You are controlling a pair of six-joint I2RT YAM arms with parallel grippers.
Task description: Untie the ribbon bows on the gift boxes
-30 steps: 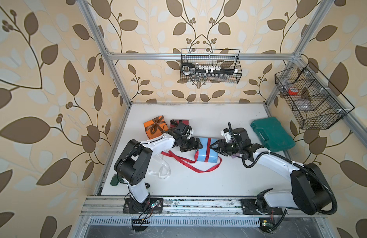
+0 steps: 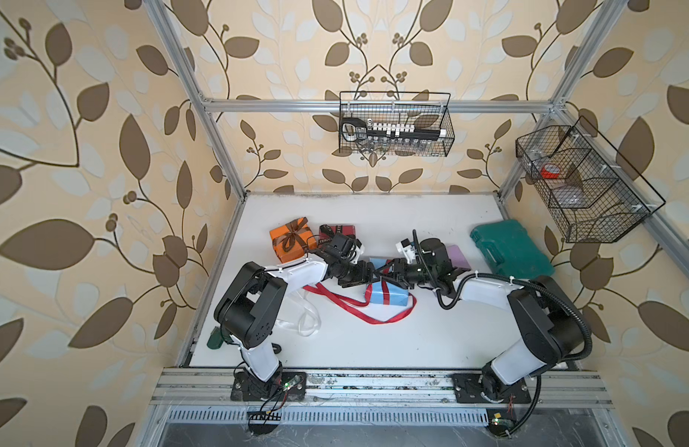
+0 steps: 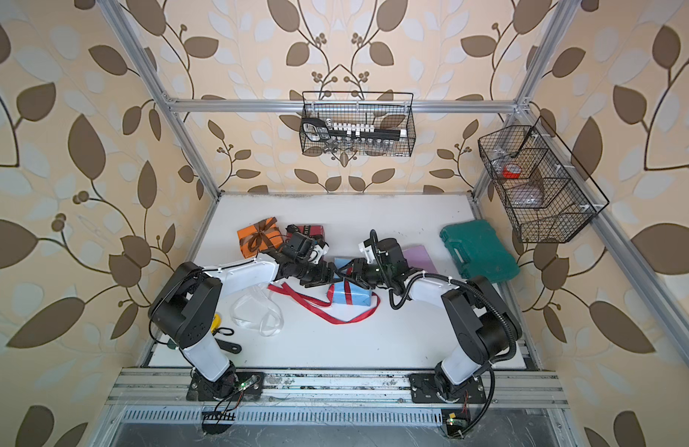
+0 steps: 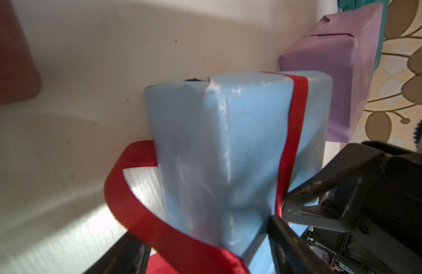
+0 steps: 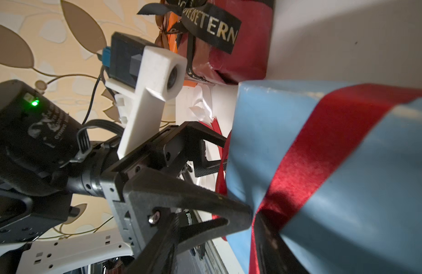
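Observation:
A light blue box [image 2: 389, 295] lies mid-table with a flat red ribbon [image 5: 311, 169] across its top; no bow loops show on it. Long red tails [image 2: 378, 320] curl on the table in front and to the left. At the box's left side, my left gripper is part open, and ribbon passes in front of its fingers. Over the box, from the right, reaches my right gripper, also part open, one of its fingers touching the ribbon's edge. Whether ribbon lies between the pads is unclear. An orange box [image 2: 292, 240] and a dark red box [image 5: 238, 50] carry dark ribbons.
A lilac box [image 4: 320, 68] stands right of the blue one, with a green case [image 2: 512, 251] beyond. White ribbon [image 3: 258, 311] lies loose on the left; scissors [image 3: 223, 330] rest near the left arm's base. Both grippers are close together. The front centre is otherwise bare.
My right gripper has moved left, from the blue box's right edge to over its ribbon. The left arm has hardly moved. More of the lilac box shows now.

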